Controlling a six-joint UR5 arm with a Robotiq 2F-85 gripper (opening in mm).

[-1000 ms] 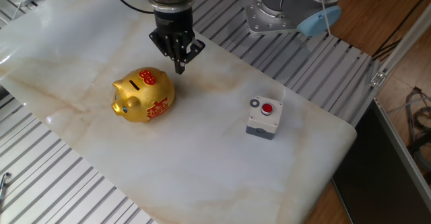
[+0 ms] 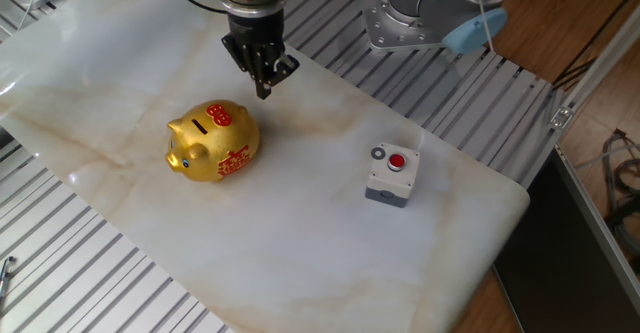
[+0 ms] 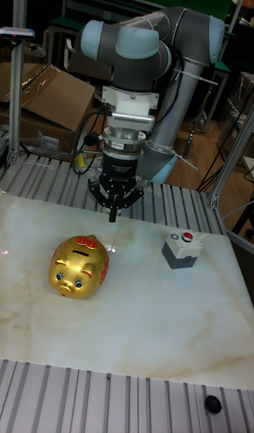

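Observation:
A golden piggy bank (image 2: 214,141) with red markings and a dark slot on its back stands on the marbled tabletop. From exterior view 3 its face is visible, and the piggy bank (image 3: 78,267) sits nearer that camera than the gripper. My gripper (image 2: 263,92) points down behind and to the right of the bank in exterior view 2, apart from it. Its black fingers come together at the tips, so the gripper (image 3: 113,218) appears shut, and nothing shows between them. A white and grey box with a red button (image 2: 397,161) rests farther right.
Bare tabletop (image 2: 300,243) lies between the bank and the button box and in front of them. Slatted metal (image 2: 110,263) borders the sheet. A round black knob (image 3: 213,404) sits on the near slats, and cardboard boxes (image 3: 56,102) stand behind.
The gripper has shifted slightly up and a little left in exterior view 2, its fingers seen from a somewhat different angle. The piggy bank and button box have stayed put.

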